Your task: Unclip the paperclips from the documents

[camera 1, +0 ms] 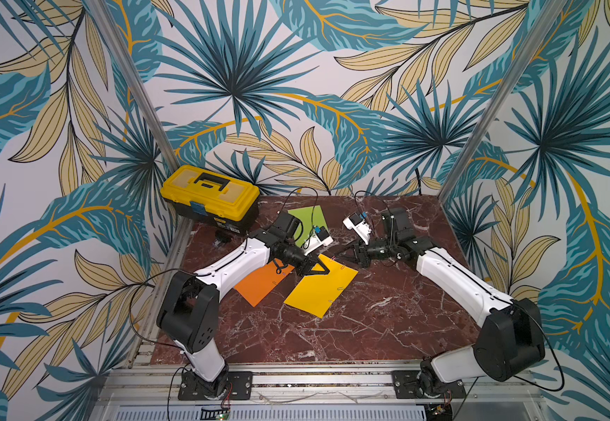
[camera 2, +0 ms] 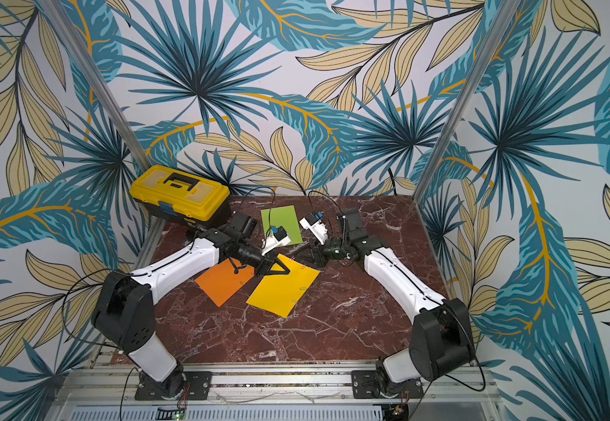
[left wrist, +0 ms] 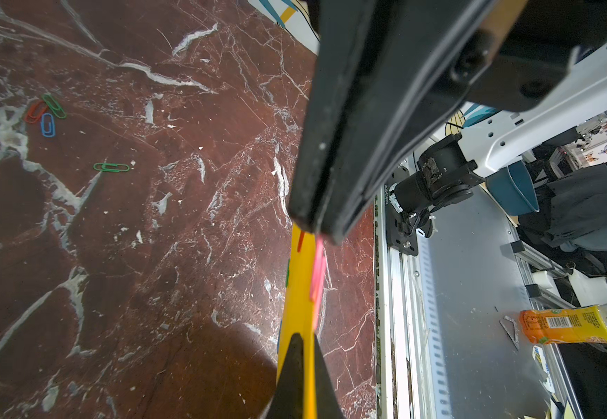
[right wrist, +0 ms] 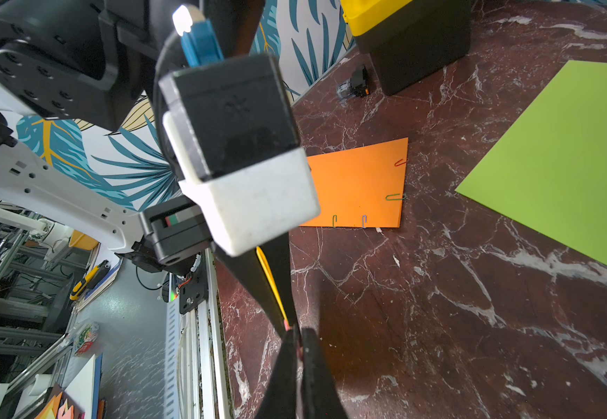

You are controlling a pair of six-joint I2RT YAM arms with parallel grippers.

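A yellow document (camera 1: pixel 319 291) is held raised, with my left gripper shut on it. It appears almost edge-on in the left wrist view. At its edge is a pink paperclip (left wrist: pixel 319 276), reaching up to the fingertips of my right gripper, which look shut on the clip's end. Whether the clip still grips the paper cannot be told. A red clip (left wrist: pixel 300 241) shows on the document. Flat on the table, the orange document (right wrist: pixel 355 185) carries several clips, among them a green one (right wrist: pixel 395 197).
Several loose paperclips lie on the table, including a blue one (left wrist: pixel 47 125) and a green one (left wrist: pixel 111 167). A green sheet (right wrist: pixel 561 153) lies toward the back. The yellow toolbox (camera 1: pixel 210 196) occupies the back left corner. The table's front (camera 1: pixel 382 336) is clear.
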